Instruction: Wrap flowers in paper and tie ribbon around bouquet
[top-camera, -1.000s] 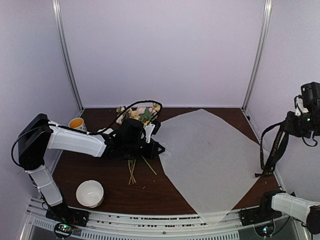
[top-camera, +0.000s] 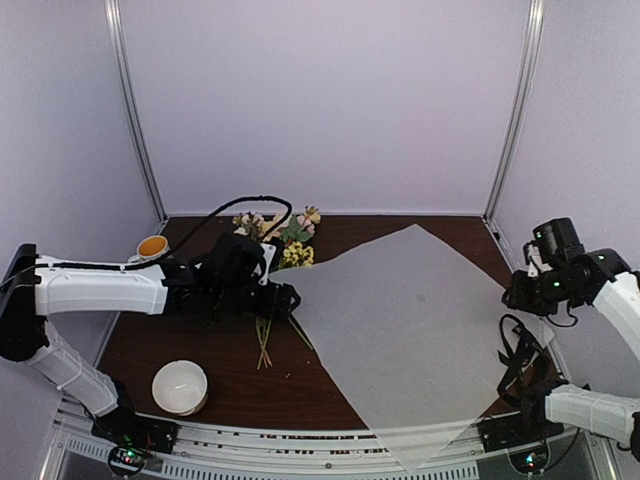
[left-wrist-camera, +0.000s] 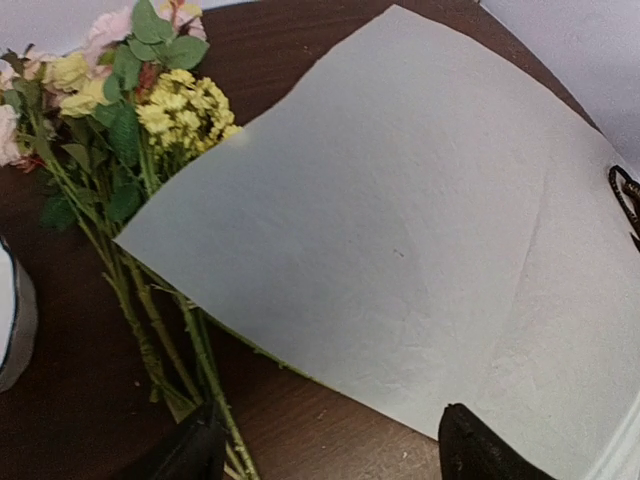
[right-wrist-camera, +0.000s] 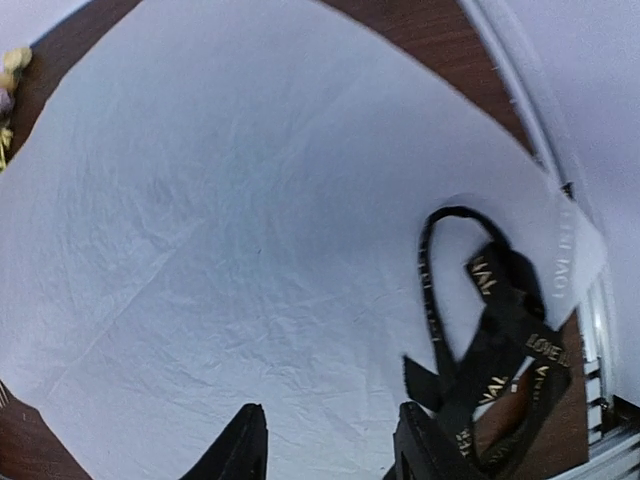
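The fake flowers (left-wrist-camera: 185, 110), pink and yellow, lie loose at the back left of the dark table, their green stems (left-wrist-camera: 150, 320) pointing toward the front. A large pale wrapping sheet (top-camera: 405, 310) is spread flat, its left corner overlapping some stems. On the sheet's right end rests a crumpled black ribbon (right-wrist-camera: 490, 370) with gold lettering. My left gripper is open above the stems and the sheet's left edge, empty. Over the sheet's right side hangs my right gripper, its fingers apart with nothing between; the ribbon lies to its right.
A white bowl (top-camera: 180, 388) sits at the front left. An orange-lined cup (top-camera: 152, 247) stands at the back left, behind the left arm. Walls enclose the table, and a metal rail (top-camera: 330, 440) runs along its front edge.
The ribbon hung from my right gripper a second ago and now lies on the sheet. That gripper has since come left and lower. My left gripper has moved left; the sheet's left corner has shifted left.
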